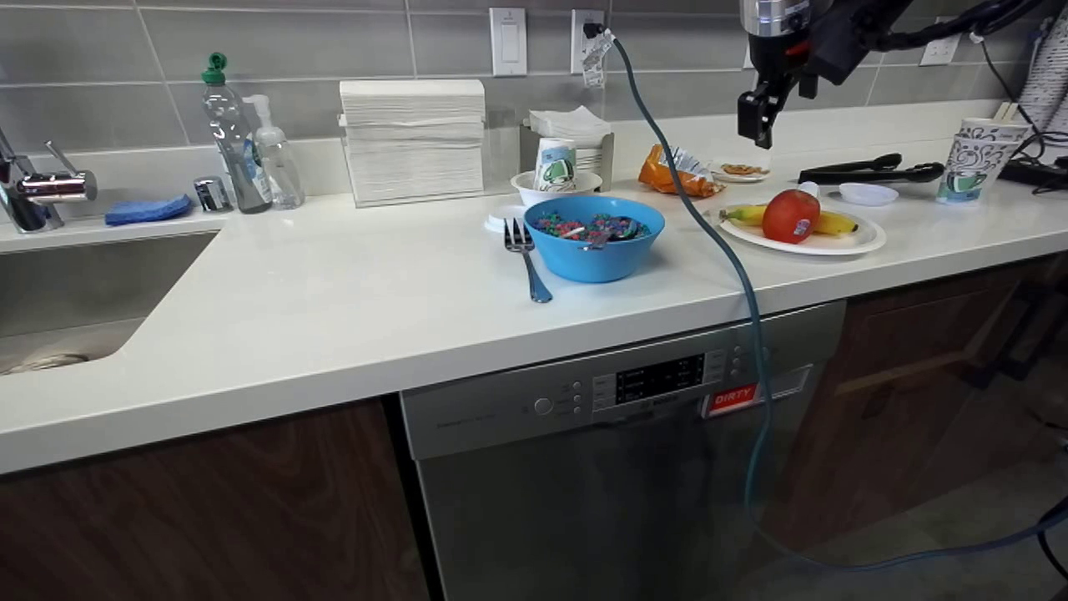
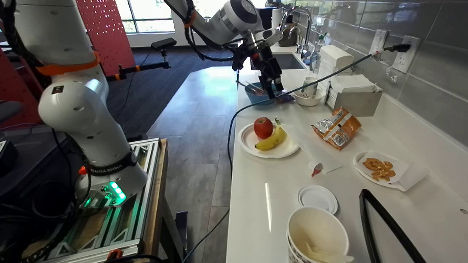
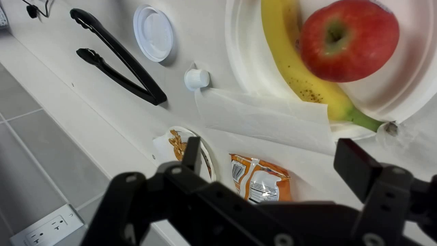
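My gripper hangs above the counter, its two black fingers spread wide and nothing held between them. Below, in the wrist view, an orange snack bag (image 3: 262,182) lies on the counter, seen through the gap and partly covered by the gripper body. A red apple (image 3: 350,41) rests against a yellow banana (image 3: 282,49) on a white plate (image 3: 241,45). Close to the left finger in that view is a small plate with pretzels (image 3: 177,144), partly hidden. In exterior view 1 the gripper (image 1: 758,118) is high over the counter, clear of everything on it.
Black tongs (image 3: 123,57), a white lid (image 3: 153,32) and a paper cup (image 1: 981,160) occupy the far end. A blue cable (image 1: 691,195) crosses in front of the counter from a wall outlet. The blue bowl (image 1: 591,260) has a fork (image 1: 531,265) beside it. Counter near the sink is free.
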